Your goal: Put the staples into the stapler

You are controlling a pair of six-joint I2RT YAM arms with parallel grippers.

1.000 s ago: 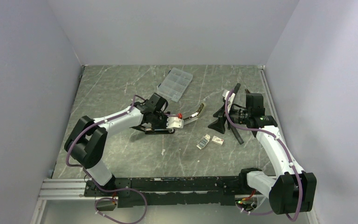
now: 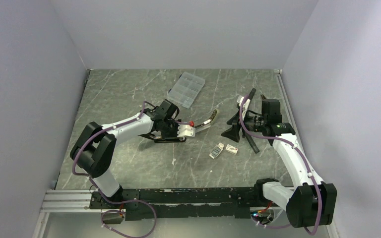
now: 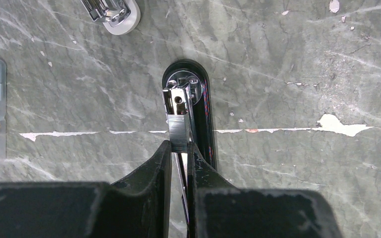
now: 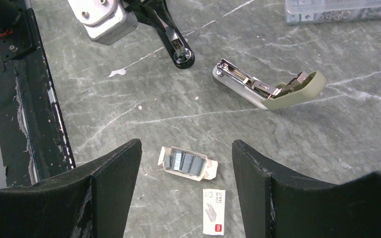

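Note:
The black stapler (image 3: 206, 114) lies opened on the table, its silver channel showing in the left wrist view. A grey ridged strip of staples (image 3: 178, 128) sits at the channel, in line with it. My left gripper has its fingertips against both sides of the strip's near end. Whether the strip rests fully down in the channel cannot be told. In the right wrist view my right gripper is wide open and empty, above the table. An open box of staple strips (image 4: 186, 163) lies between and beyond its fingers.
A second stapler, green and white (image 4: 292, 96), lies opened beside the black one. A small white box (image 4: 213, 211) is close to the staple box. The clear compartment case (image 2: 186, 89) stands at the back. Free table lies to the front.
The left arm's elbow has shifted very slightly to the right, while its gripper stays at the black stapler. The right arm and the other objects look unmoved.

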